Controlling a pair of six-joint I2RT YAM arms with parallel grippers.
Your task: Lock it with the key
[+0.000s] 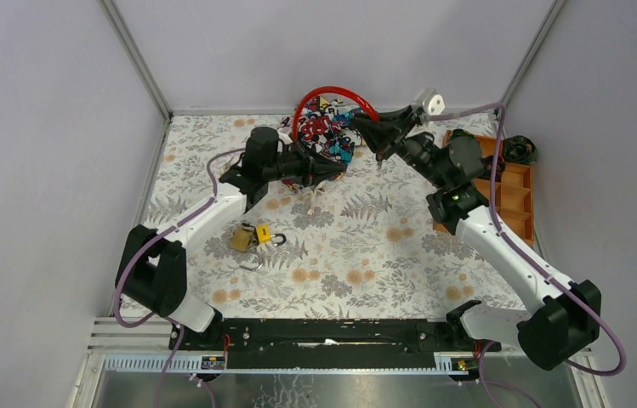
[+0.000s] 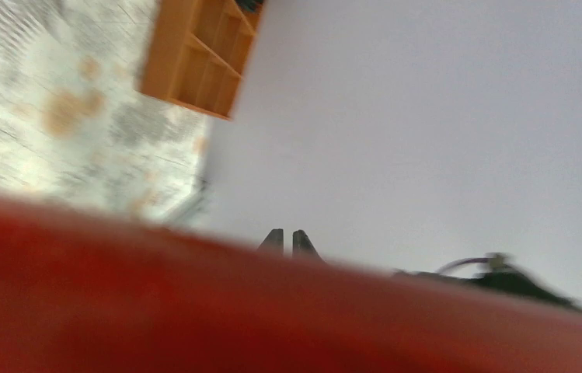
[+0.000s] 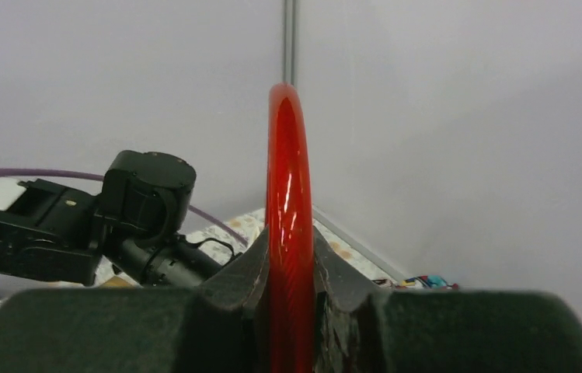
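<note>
A red lock loop (image 1: 332, 90) arches between the two arms. My right gripper is shut on its red tube, which rises from between the fingers in the right wrist view. The loop's other leg comes down beside my left gripper (image 1: 342, 169). In the left wrist view, the blurred red tube (image 2: 272, 311) crosses close to the camera, covering most of the fingers. Only the left fingertips show beyond it, close together; whatever lies between them is hidden. Something small and metallic, perhaps a key (image 1: 379, 163), hangs under the right gripper.
Yellow padlocks (image 1: 241, 238) and loose bits lie left on the floral cloth. A patterned bag (image 1: 325, 127) lies behind the left gripper. An orange compartment box (image 1: 514, 201) stands at the right. The front middle of the table is clear.
</note>
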